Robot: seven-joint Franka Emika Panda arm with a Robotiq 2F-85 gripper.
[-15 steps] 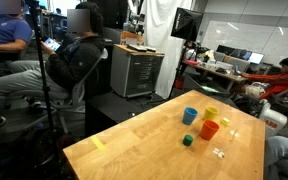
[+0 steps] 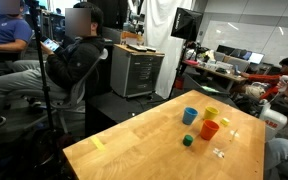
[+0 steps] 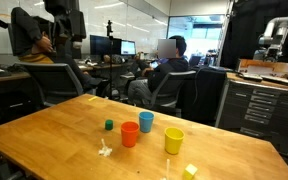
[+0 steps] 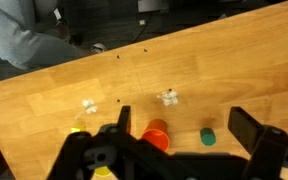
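Note:
My gripper is open high over the table, its dark fingers wide apart with nothing between them. In the wrist view a red cup [image 4: 156, 131] and a small green object [image 4: 208, 137] lie below the gap. A small white piece [image 4: 168, 97] sits ahead of them. Standing together in exterior view 2 are the blue cup [image 3: 145, 93], the red cup [image 3: 130, 137] and the yellow cup [image 3: 174, 141]. To their left is the green object [image 3: 109, 125]. A small yellow block [image 3: 190, 171] lies nearer the camera. In the wrist view the fingers hide part of the table.
Bare wood covers much of the table [image 2: 129, 153], notably its left part. Yellow tape [image 2: 98, 143] marks the left edge. A seated person [image 2: 69, 55] and an office chair are beyond the table. A drawer cabinet [image 3: 249, 110] stands behind.
A person's hand holding a white object has come into sight at the right edge of exterior view 1. The cups and small objects on the table have not moved.

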